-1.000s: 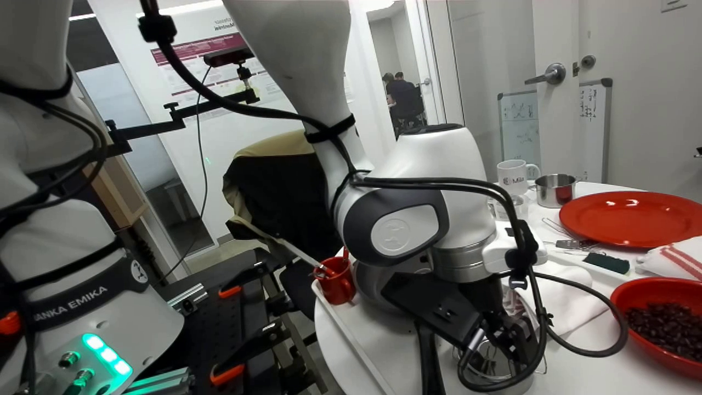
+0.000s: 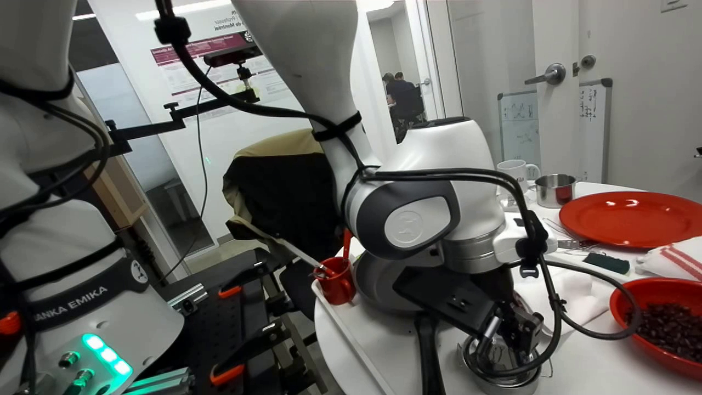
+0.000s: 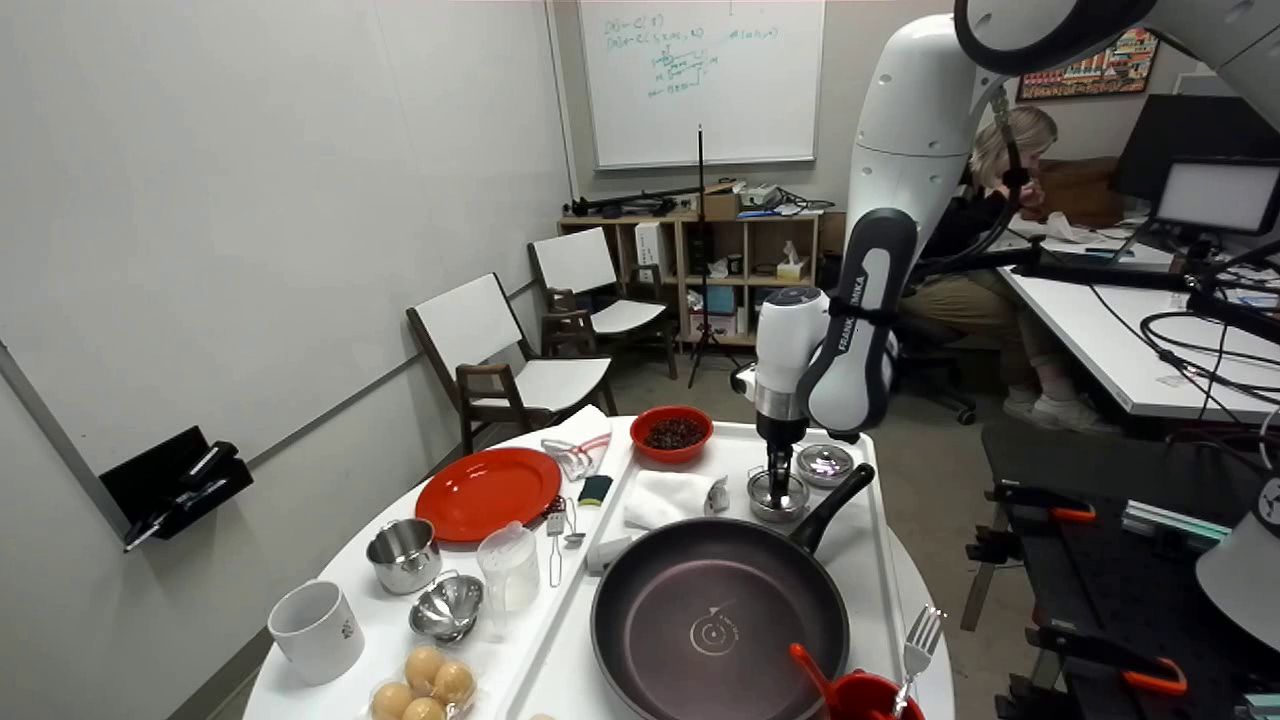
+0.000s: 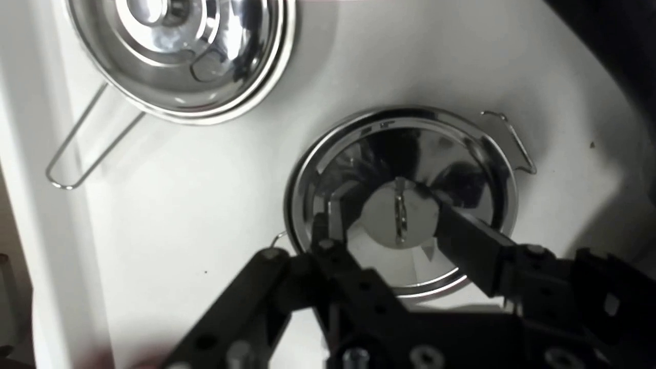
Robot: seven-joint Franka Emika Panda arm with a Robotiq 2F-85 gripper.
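Observation:
In the wrist view, a round shiny steel pot point(image 4: 344, 138) with wire side handles sits on the white tray. A pale disc point(image 4: 375, 215) with a narrow upright loop shows at its middle; whether this is a lid knob or a reflection is unclear. My gripper is over the pot, its fingers apart on either side of the disc, neither clearly touching it. Exterior view 2 shows the gripper point(image 3: 779, 486) pointing down at the same pot point(image 3: 764, 506). Its fingertips are partly hidden in exterior view 1.
A second steel pot with a knobbed lid point(image 4: 184, 92) stands close by. The black frying pan point(image 3: 720, 624) has its handle point(image 3: 834, 506) beside my gripper. A white cloth point(image 3: 660, 498) and a red bowl of dark beans point(image 3: 672, 454) lie on the other side.
The arm has shifted slightly up and to the right in exterior view 1. The pot under the gripper also appears a little farther right there.

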